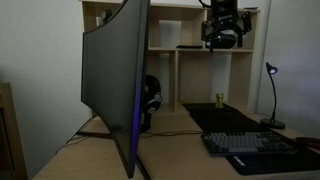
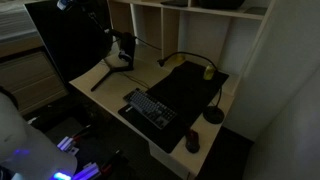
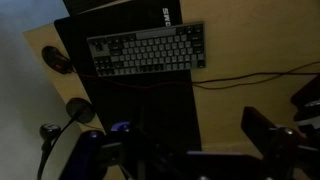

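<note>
My gripper hangs above the desk, its fingers wide apart at the bottom of the wrist view with nothing visible between them. In exterior view 1, the gripper [image 1: 228, 28] is high at the upper right, in front of the shelves. Below it, a dark keyboard [image 1: 250, 142] lies on a black desk mat [image 3: 165, 115]. Beside the mat in the wrist view lies a black mouse [image 3: 57, 60]. A small yellow object [image 2: 209, 73] stands at the back of the desk. Dimness hides the gripper's details in exterior view 2.
A large curved monitor [image 1: 112, 75] stands at one end of the desk, with black headphones [image 1: 152, 95] behind it. A desk lamp [image 1: 271, 90] rises at the other end. Wooden shelves [image 1: 190, 75] line the back. Cables [image 3: 245, 78] cross the bare desktop.
</note>
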